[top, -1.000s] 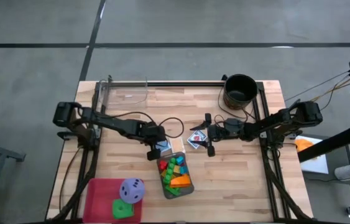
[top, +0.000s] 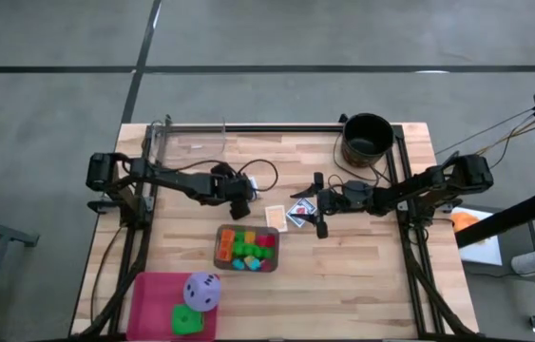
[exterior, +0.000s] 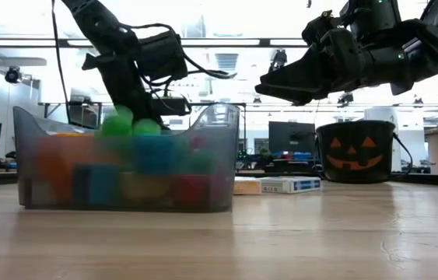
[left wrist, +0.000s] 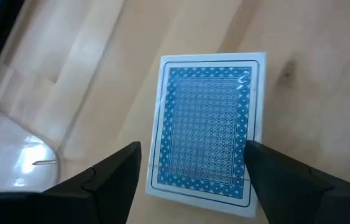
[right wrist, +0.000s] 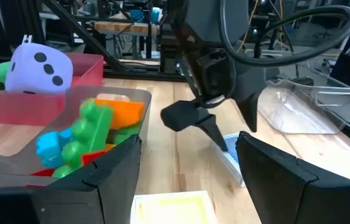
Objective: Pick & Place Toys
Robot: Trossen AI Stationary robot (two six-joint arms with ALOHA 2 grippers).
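Observation:
Colored blocks lie in a grey translucent tray (top: 218, 249) in mid-table. A blue-backed card deck (left wrist: 211, 124) lies flat on the wood. Just above that deck, my left gripper is open, holding nothing; its right fingertip overlaps the deck's edge, and the left one is beyond the opposite edge. My right gripper hangs open and empty, with a pale yellowish deck (right wrist: 173, 210) below its view. From above, a third card pack (top: 299, 212) shows between the right gripper's fingers. A purple die (top: 201, 291) and a green die (top: 187, 320) sit in a pink bin (top: 147, 302).
A black pumpkin bucket (top: 366, 140) stands at the back right. A clear container (right wrist: 299, 115) is at the back left of the table. Bare wood spreads across the front right.
The tray has shifted left and slightly back and turned. The blue-backed deck now lies farther back, away from the yellowish deck. My left arm has moved back; the right arm stays still.

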